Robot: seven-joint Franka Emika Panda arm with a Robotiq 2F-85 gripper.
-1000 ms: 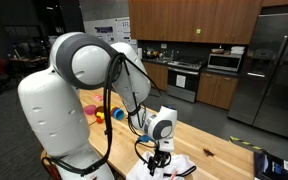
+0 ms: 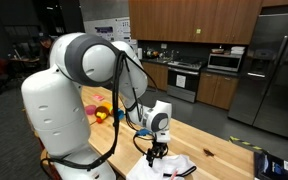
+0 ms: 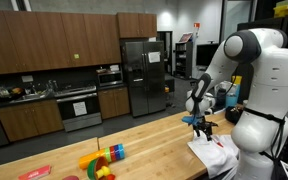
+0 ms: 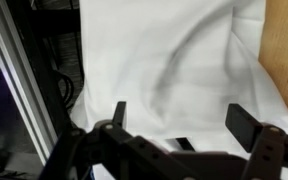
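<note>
My gripper stands open above a white cloth (image 4: 164,60), with its dark fingers (image 4: 242,122) well apart in the wrist view. The cloth fills most of that view and shows soft folds. A small dark item (image 4: 185,144) appears low between the fingers; what it is I cannot tell. In exterior view 1 the gripper (image 2: 156,153) points down over the cloth (image 2: 144,172) near the table's front edge. From the other side, the cloth (image 3: 212,152) lies beside the robot's base.
Coloured pieces, among them a yellow one (image 3: 88,160) and a blue one (image 3: 117,151), sit elsewhere on the wooden table (image 3: 159,150). Dark items (image 2: 274,165) lie at its right side in exterior view 1. The middle of the table is largely clear.
Over the last second the arm has risen slightly and shifted a little to the left in exterior view 1. Since about a second ago it has moved a little. The cloth looks much the same.
</note>
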